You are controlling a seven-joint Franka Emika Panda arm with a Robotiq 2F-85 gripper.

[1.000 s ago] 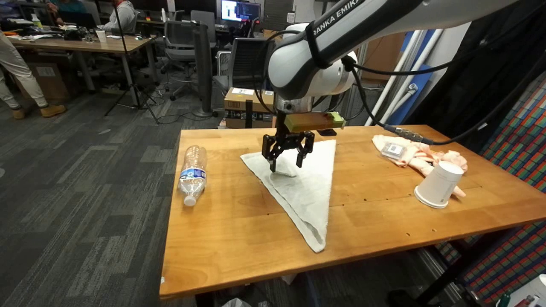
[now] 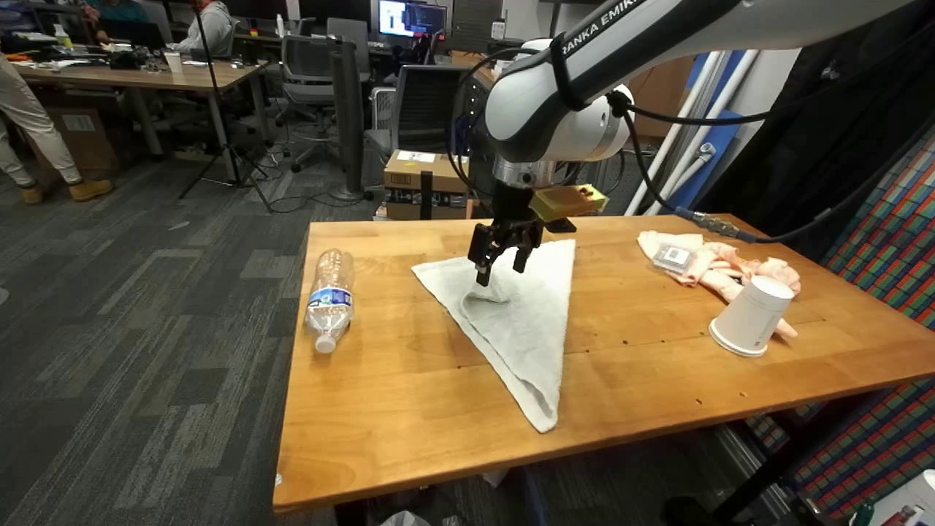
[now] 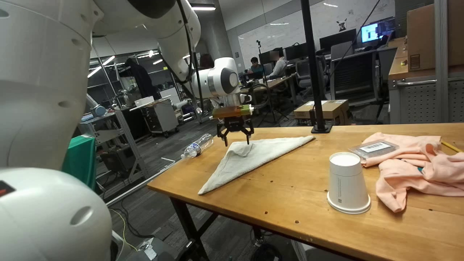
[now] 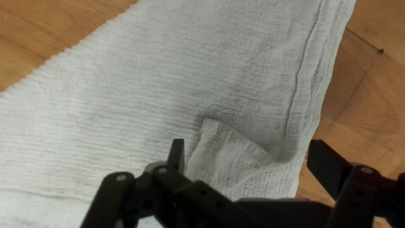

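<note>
A white towel [image 2: 535, 315] lies on the wooden table, folded into a rough triangle. One small flap [image 4: 227, 152] of it is turned up on top, near the folded edge, and shows between the fingers in the wrist view. My gripper [image 2: 504, 273] hangs just over that flap with its fingers apart, holding nothing. In exterior view 2 the gripper [image 3: 237, 143] points straight down above the towel [image 3: 261, 154]. The black fingers [image 4: 176, 155] stand to either side of the flap in the wrist view; whether either tip touches the cloth cannot be told.
A clear plastic bottle [image 2: 331, 298] lies on its side at the table's left. Toward the right stand an upside-down white paper cup [image 2: 752, 317], peach cloth [image 2: 727, 267] and a small clear packet [image 2: 673, 257]. Bare table [image 2: 421, 421] surrounds the towel.
In exterior view 1 the gripper has shifted a little to the right and turned about its vertical axis. The towel and other objects look the same.
</note>
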